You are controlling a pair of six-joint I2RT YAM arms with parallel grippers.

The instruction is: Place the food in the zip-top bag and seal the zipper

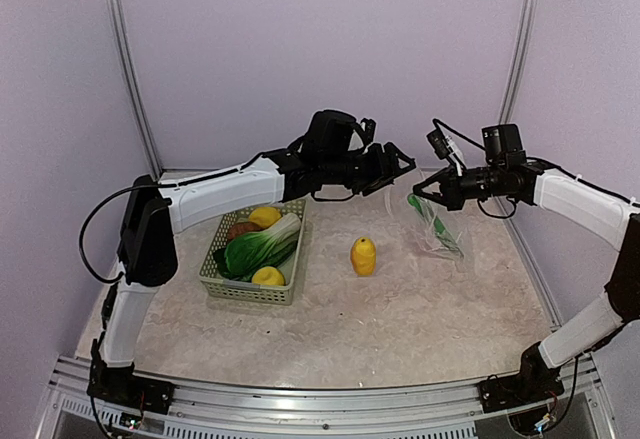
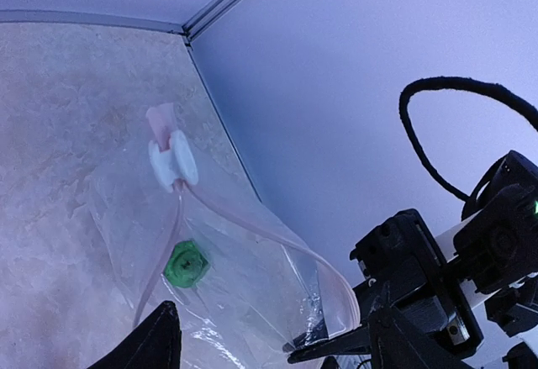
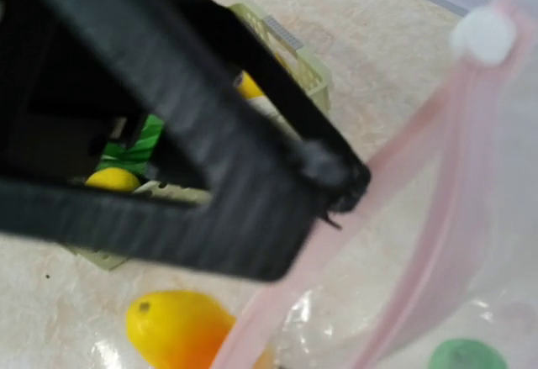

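Note:
The clear zip top bag (image 1: 445, 239) hangs under my right gripper (image 1: 420, 189), a green item inside. In the left wrist view its pink zipper (image 2: 269, 234) with white slider (image 2: 174, 163) stands looped open. My left gripper (image 1: 392, 167) is open above the bag's mouth, nothing between its fingers. The right gripper is shut at the bag's edge; any film between its fingers is hard to see. A yellow mango (image 1: 362, 256) lies on the table left of the bag, also low in the right wrist view (image 3: 176, 327).
A green basket (image 1: 250, 294) with bok choy, yellow fruit and a brown item stands at the left. The front of the table (image 1: 330, 339) is clear. Walls enclose the back and sides.

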